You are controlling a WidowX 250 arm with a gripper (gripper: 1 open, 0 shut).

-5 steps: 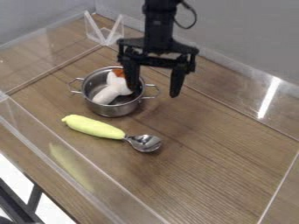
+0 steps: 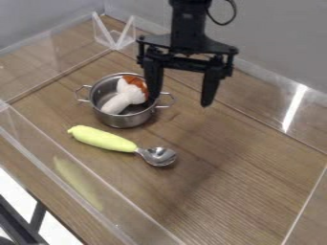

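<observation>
My gripper (image 2: 179, 81) hangs open in the upper middle, its two dark fingers spread above and just right of a steel pot (image 2: 129, 116). A white object with an orange-red part (image 2: 125, 94) lies inside the pot. A spoon with a yellow handle and steel bowl (image 2: 102, 140) lies on the wooden surface in front of the pot. Nothing shows between my fingers.
The wooden surface is clear at the right and front. A small white rack (image 2: 115, 36) stands at the back left. Transparent or pale walls edge the surface at back and left.
My gripper has moved slightly up over the last second. The pot, its contents and the spoon stay in place.
</observation>
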